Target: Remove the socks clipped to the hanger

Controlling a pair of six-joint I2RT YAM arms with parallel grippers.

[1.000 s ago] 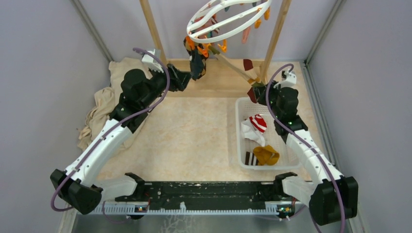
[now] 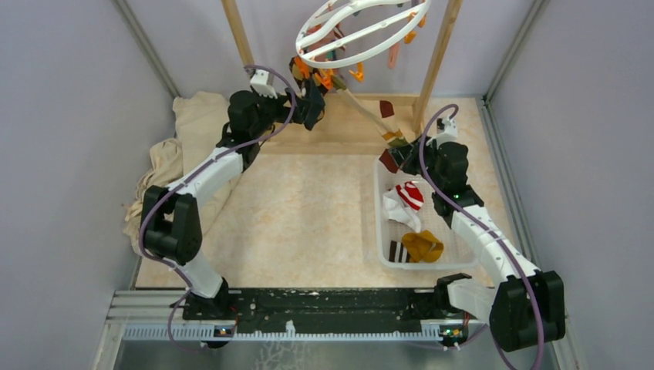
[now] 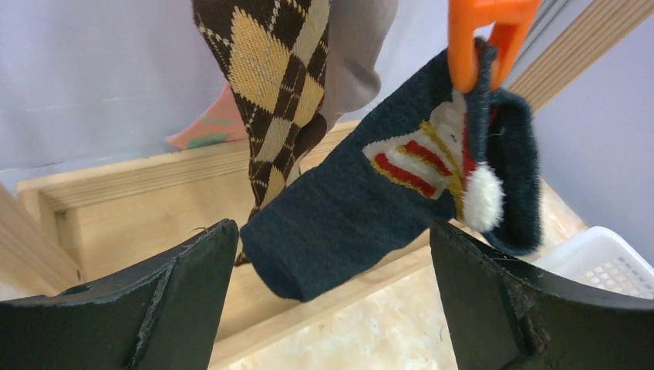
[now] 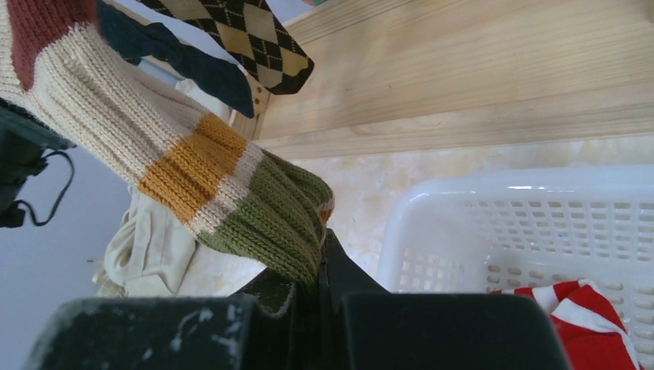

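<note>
A white hanger (image 2: pixel 362 42) with orange clips holds several socks. My left gripper (image 2: pixel 305 109) is open at a dark navy sock (image 3: pixel 332 223), clipped by an orange clip (image 3: pixel 463 46) and lying between and above the fingers. A brown argyle sock (image 3: pixel 274 85) hangs behind it. My right gripper (image 2: pixel 402 154) is shut on the end of a long striped sock (image 4: pixel 224 185) in cream, mustard and olive, which stretches diagonally up toward the hanger.
A white basket (image 2: pixel 380 231) at the right holds a red-white sock (image 2: pixel 410 196), a white one and a mustard one. A beige cloth (image 2: pixel 197 123) lies at the left. The middle of the table is clear.
My left gripper has moved right and up to the navy sock. My right gripper has shifted slightly left, still on the striped sock.
</note>
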